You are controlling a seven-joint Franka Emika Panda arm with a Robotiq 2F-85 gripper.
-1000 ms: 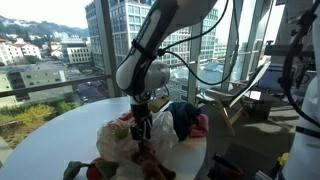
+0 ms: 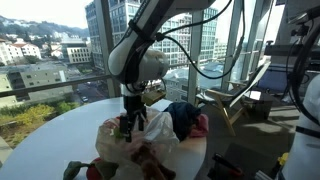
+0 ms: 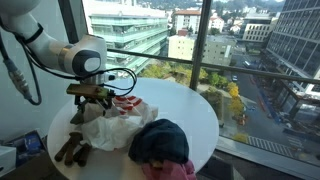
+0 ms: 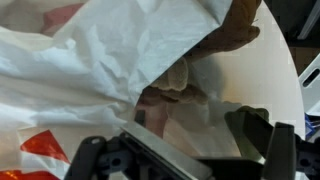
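Observation:
My gripper is above a crumpled white plastic bag on the round table, its fingers pointing down. In the wrist view its fingers are spread wide. White plastic with a red print fills the left of that view, close to one of the fingers. Brown plush material shows beside and under the bag's edge, and a dark green piece lies near the other finger. Nothing is visibly gripped. What the bag holds is mostly hidden.
A dark blue cloth and a reddish cloth lie beside the bag. Brown plush pieces rest near the table's edge. Much of the white table towards the windows is bare.
In exterior view 1 my gripper has risen and shifted a little left over the bag. The cloths beside the bag look unmoved.

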